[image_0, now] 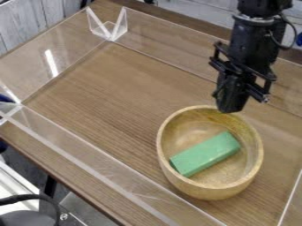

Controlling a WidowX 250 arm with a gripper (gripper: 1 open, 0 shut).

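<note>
A round tan bowl (245, 172) sits at the lower right of the table, with a green rectangular block (203, 154) lying inside it. My black gripper (227, 100) is above and just behind the bowl's back rim, shut, with nothing visible between its fingers; the arm rises from it to the top right.
A small clear plastic object (108, 24) stands at the back left near the table edge. Black cables lie at the lower left corner. The left and middle of the table are clear.
</note>
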